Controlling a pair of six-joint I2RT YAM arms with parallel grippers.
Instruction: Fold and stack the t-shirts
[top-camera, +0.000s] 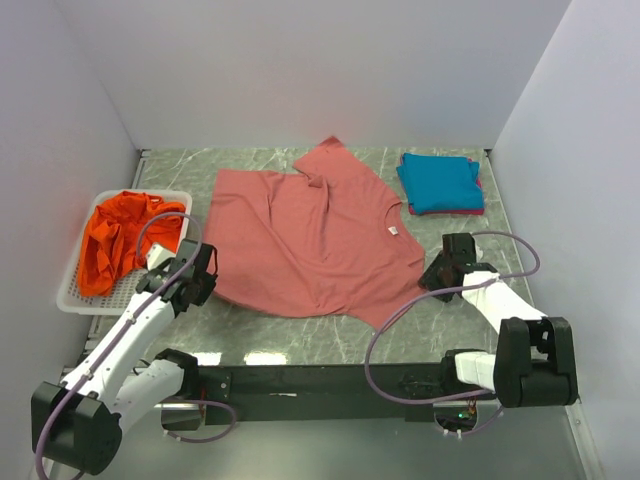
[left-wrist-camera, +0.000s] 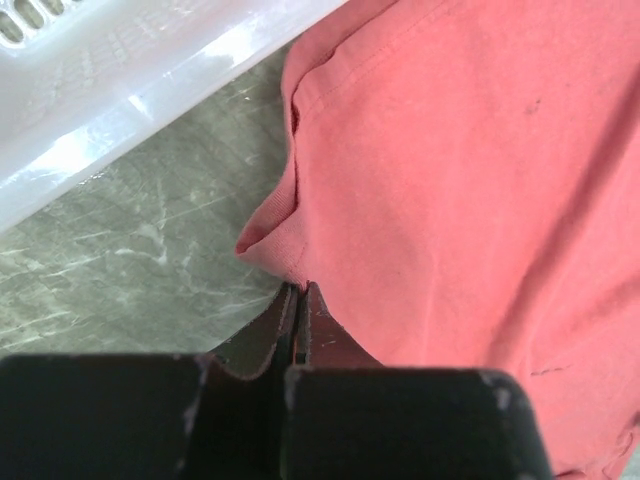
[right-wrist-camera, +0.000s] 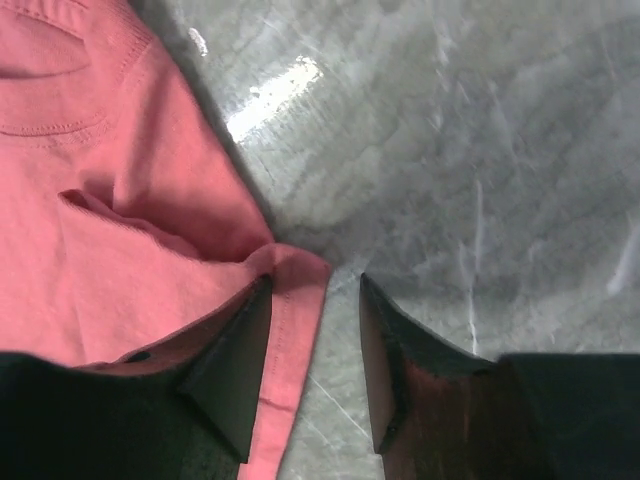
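Note:
A salmon-red t-shirt (top-camera: 300, 240) is spread across the middle of the table, one sleeve pointing to the back and another to the front right. At its front left corner, my left gripper is shut, its tips meeting the shirt's hem edge; cloth shows right at the tips, and how much lies between them is hidden. On the shirt's right side my right gripper is part open, with a fold of shirt cloth (right-wrist-camera: 298, 275) between its fingers, nearer the left one. A folded blue shirt (top-camera: 440, 184) lies on a stack at the back right.
A white basket (top-camera: 72, 285) holding orange cloth (top-camera: 125, 240) stands at the left, close to my left gripper. Bare grey table (top-camera: 290, 345) shows along the front, and walls enclose the sides and back.

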